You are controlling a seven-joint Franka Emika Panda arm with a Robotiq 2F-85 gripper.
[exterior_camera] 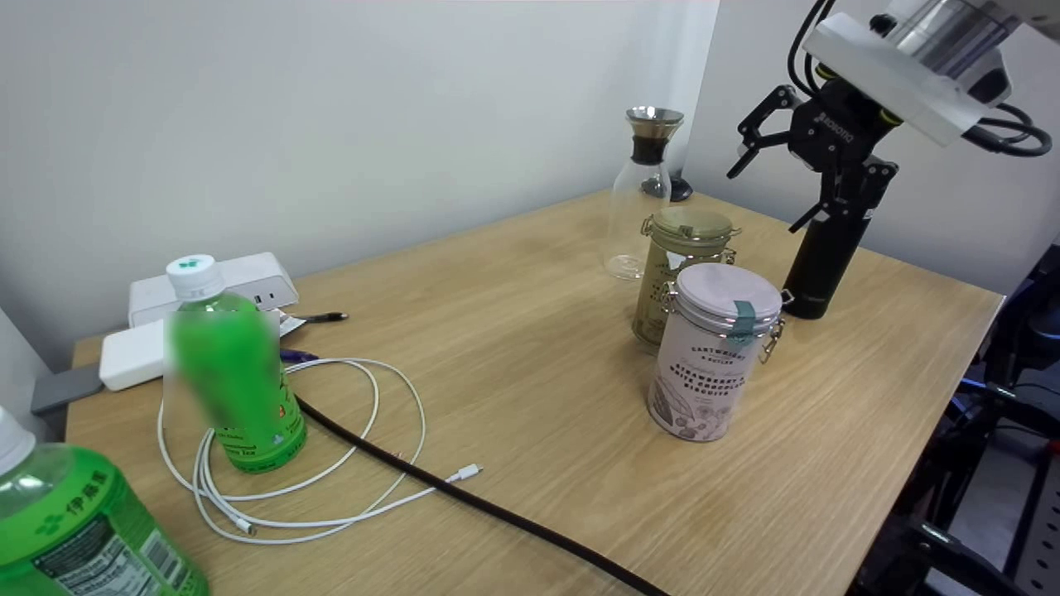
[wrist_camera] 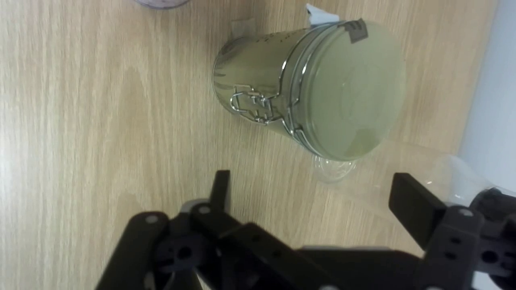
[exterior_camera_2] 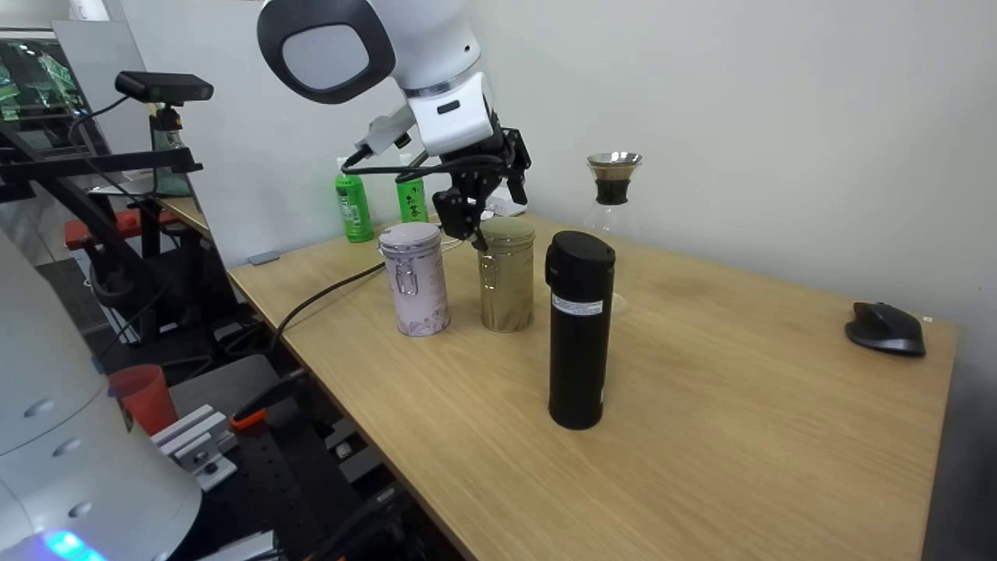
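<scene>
My gripper (exterior_camera: 767, 202) hangs open above the table, its fingers spread and nothing between them. In the wrist view the two fingers (wrist_camera: 221, 191) stand wide apart over bare wood, with the olive-green clip-lid canister (wrist_camera: 263, 72) just beyond them. That canister is upright, its clasp facing me. A pink biscuit canister (exterior_camera: 703, 367) stands upright close beside it; only a sliver of its base shows in the wrist view. The black bottle (exterior_camera_2: 579, 346) is upright on the table, and in the first exterior view part of the gripper overlaps its top. Whether they touch cannot be told there.
Behind the olive canister stands a glass carafe (exterior_camera: 638, 213) with a metal cone. Green tea bottles (exterior_camera: 260, 397), white cables (exterior_camera: 422, 417) and a black cord (exterior_camera: 517, 518) occupy the far end. A mouse (exterior_camera_2: 886, 329) sits near the other end. The table's front part is clear.
</scene>
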